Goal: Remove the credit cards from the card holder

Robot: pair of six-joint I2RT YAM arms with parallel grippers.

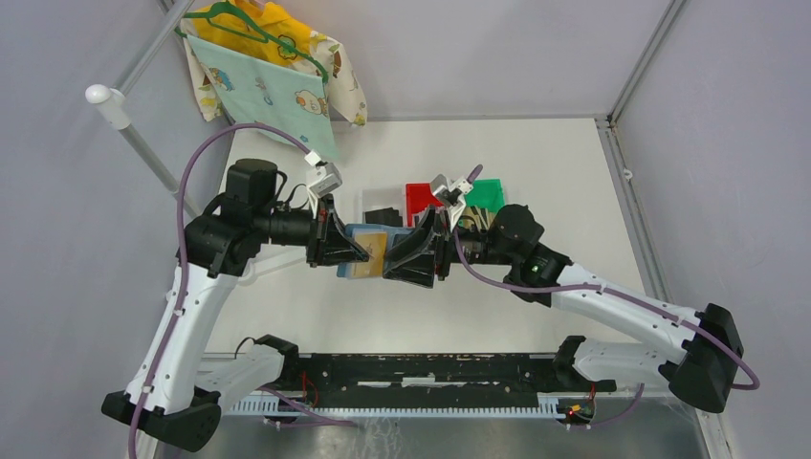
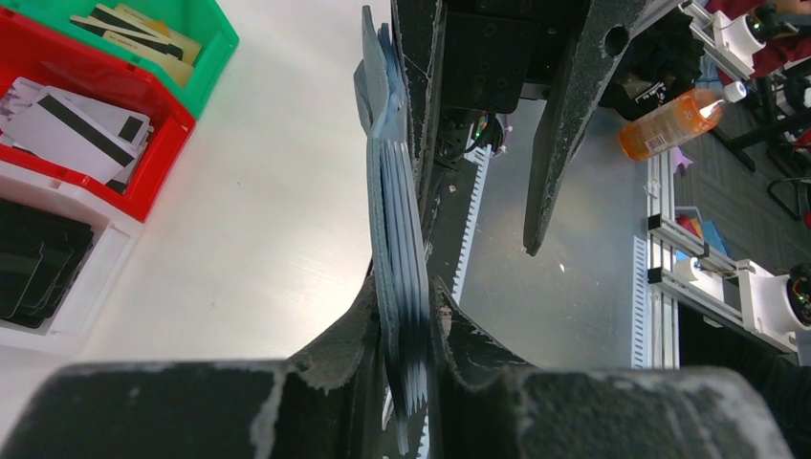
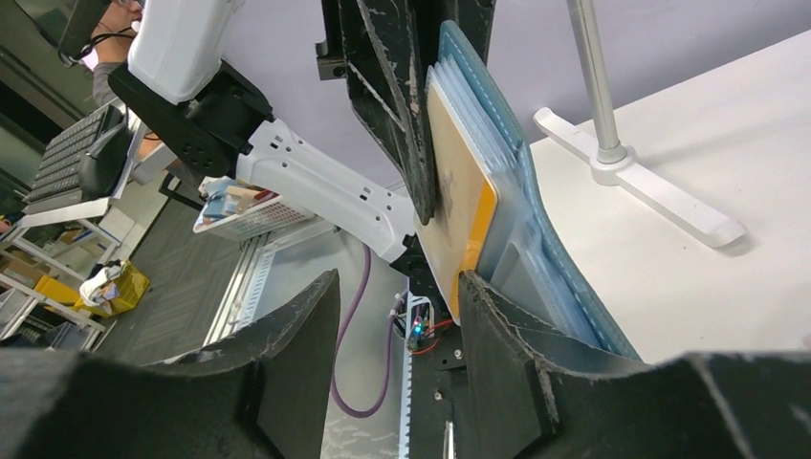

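The blue card holder is held upright between my two arms, with my left gripper shut on it. Edge-on in the left wrist view, the holder shows several clear sleeves pinched between the left fingers. A gold card with an orange stripe lies against the sleeves in the right wrist view, facing the left gripper's finger. My right gripper is part open at the holder's other side. Its right finger overlaps the card's lower edge; whether they touch, I cannot tell. The gap between its fingers shows the gold card's lower end.
Behind the arms stand a white box with black cards, a red box with white cards and a green box with gold cards. A white stand foot rests on the table. The front table surface is clear.
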